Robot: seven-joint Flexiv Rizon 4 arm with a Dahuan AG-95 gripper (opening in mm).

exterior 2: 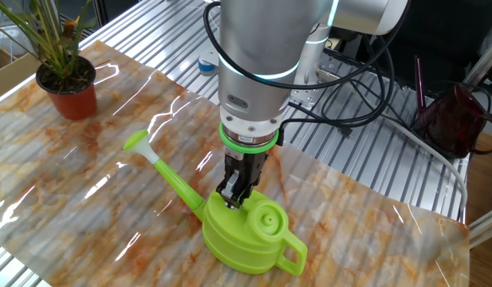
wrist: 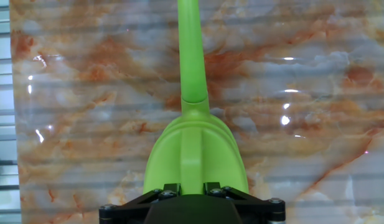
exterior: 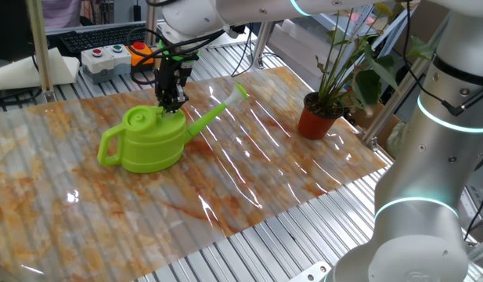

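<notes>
A light green watering can [exterior: 151, 149] stands upright on the marbled sheet, its long spout reaching toward the plant side. My gripper [exterior 2: 234, 195] points down at the can's top, beside its round cap [exterior 2: 269, 221]. In the wrist view, the black fingers [wrist: 172, 188] lie close against both sides of the narrow green bar across the can's top, with no clear gap showing. The gripper looks shut on this bar, though the contact itself is partly hidden. The can's base rests on the sheet.
A plant in a brown-red pot [exterior: 318, 117] stands on the sheet beyond the spout's end. A dark red watering can [exterior 2: 453, 119] sits at the side near some cables. Button boxes [exterior: 108, 61] are behind. Much of the marbled sheet [exterior: 49, 211] is bare.
</notes>
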